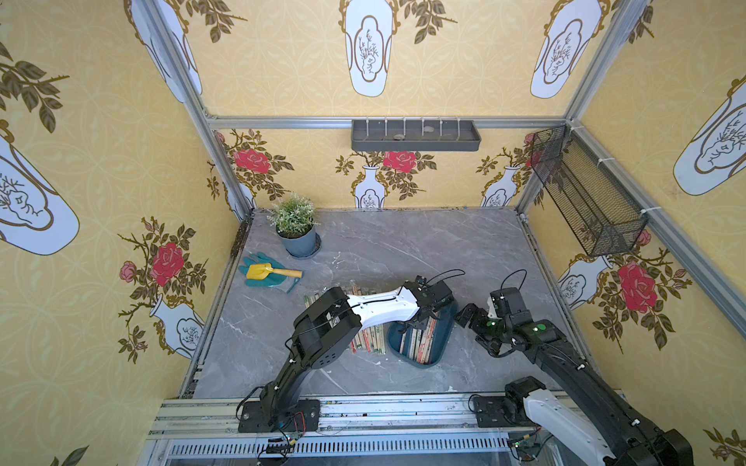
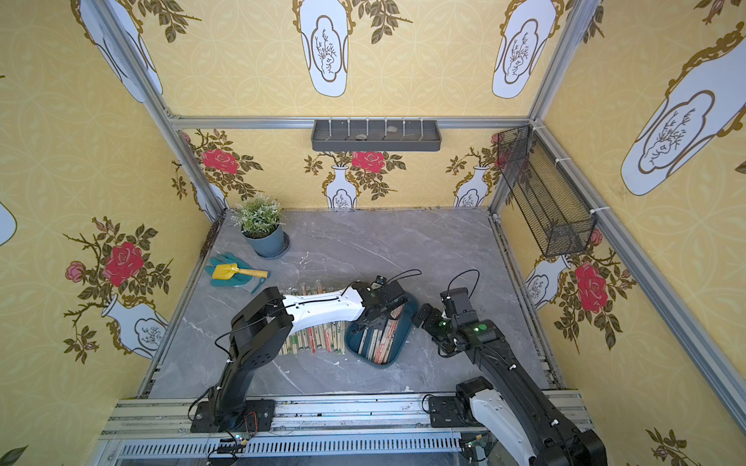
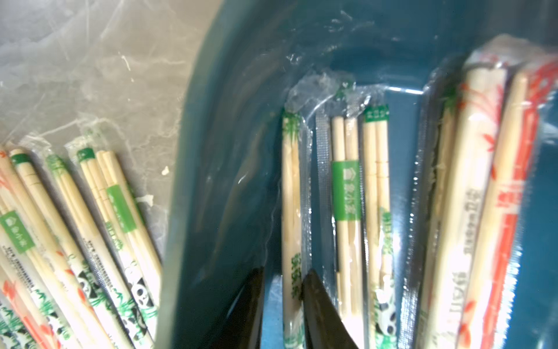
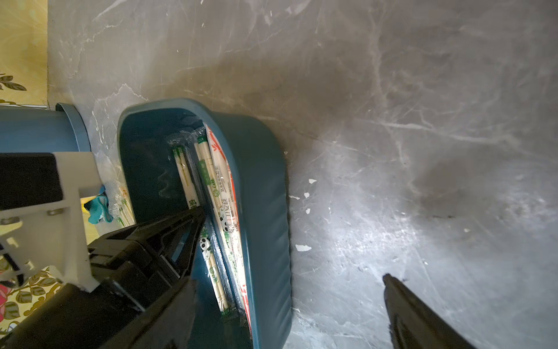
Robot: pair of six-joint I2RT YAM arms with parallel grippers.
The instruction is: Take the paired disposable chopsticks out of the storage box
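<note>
The blue storage box (image 1: 446, 337) stands on the table with several wrapped pairs of chopsticks (image 3: 348, 244) in it. Inside it, in the left wrist view, my left gripper is partly open, its fingers on either side of the leftmost pair (image 3: 291, 192). A gap shows between that pair and the left finger; the right finger overlaps its edge. Thicker red-and-white packs (image 3: 476, 174) lie further right in the box. Outside the box's right side, my right gripper is open, with tabletop, box wall and some of the wrapped chopsticks in the box visible between its fingers.
A row of wrapped chopsticks (image 3: 87, 244) lies on the table left of the box. A potted plant (image 1: 295, 225) and a yellow shovel (image 1: 268, 271) are at the back left. The back right of the table is clear.
</note>
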